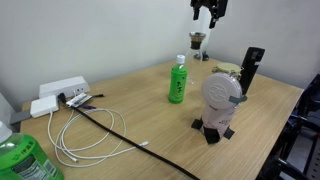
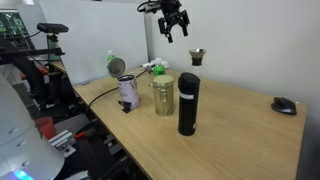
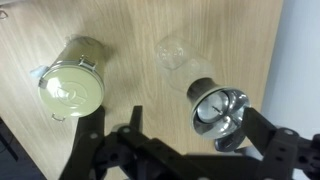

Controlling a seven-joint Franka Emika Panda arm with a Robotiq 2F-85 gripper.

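Note:
My gripper hangs high above the back of the table, open and with nothing between its fingers. In the wrist view, a clear glass vessel topped with a shiny metal cone lies below, near the right finger. That same metal cone shows behind the black cylinder in exterior view 2, lower than the gripper. A canister with a cream lid stands on the left in the wrist view, apart from the fingers.
A black cylinder stands close to the canister. Other items are a green bottle, a pale pink canister, white cables and a black mouse. The right of the table is mostly clear in exterior view 2.

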